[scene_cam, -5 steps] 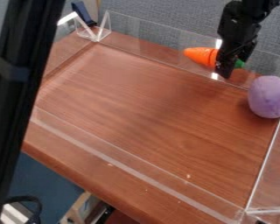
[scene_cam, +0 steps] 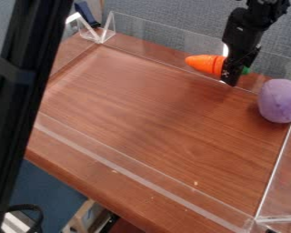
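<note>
An orange toy carrot [scene_cam: 205, 64] with a green top lies sideways at the back right of the tray area, by the clear back wall. My black gripper [scene_cam: 233, 65] reaches down from the upper right over the carrot's green end, its fingers around that part; whether they are closed on it is hard to tell. A purple round vegetable [scene_cam: 278, 100], resembling an eggplant or cabbage, sits at the right, in front of the gripper.
Clear low walls [scene_cam: 148, 187] border the wooden surface [scene_cam: 142, 118], whose middle and left are empty. A black vertical post [scene_cam: 15, 100] fills the left edge of the view.
The gripper and carrot have shifted very slightly; the purple vegetable stays where it was.
</note>
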